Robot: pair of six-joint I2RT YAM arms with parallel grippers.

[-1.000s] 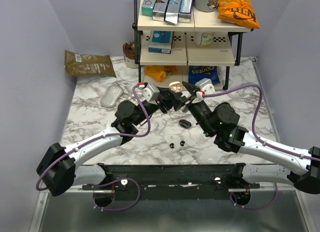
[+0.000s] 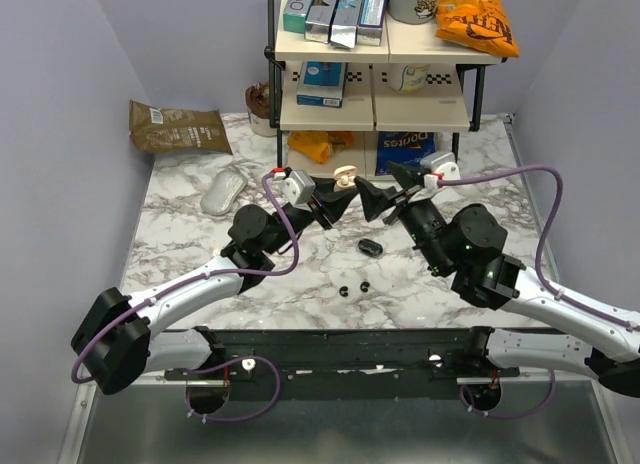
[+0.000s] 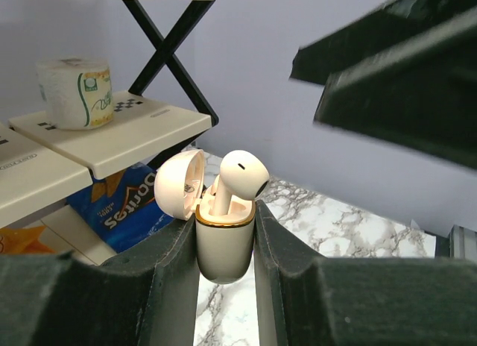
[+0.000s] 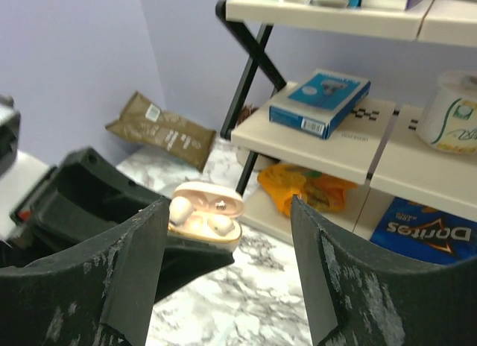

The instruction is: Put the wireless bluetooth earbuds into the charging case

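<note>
My left gripper is shut on the pale pink charging case (image 3: 223,256), held upright with its lid (image 3: 176,183) open. Earbuds sit in its top; one white earbud (image 3: 242,173) leans up out of it in the left wrist view. In the right wrist view two buds show inside the case (image 4: 205,230). My right gripper (image 2: 385,199) is part open just right of the case, with nothing between its fingers; its black fingers loom at the upper right of the left wrist view.
A shelf (image 2: 330,114) with boxes, bags and a tub stands behind the arms. A dark oval object (image 2: 370,247) and two small black pieces (image 2: 354,288) lie on the marble table (image 2: 220,284). A shiny grey, rounded object (image 2: 223,192) lies at the left.
My right gripper and arm have moved back to the right, away from the case. The case in my left gripper has shifted very slightly.
</note>
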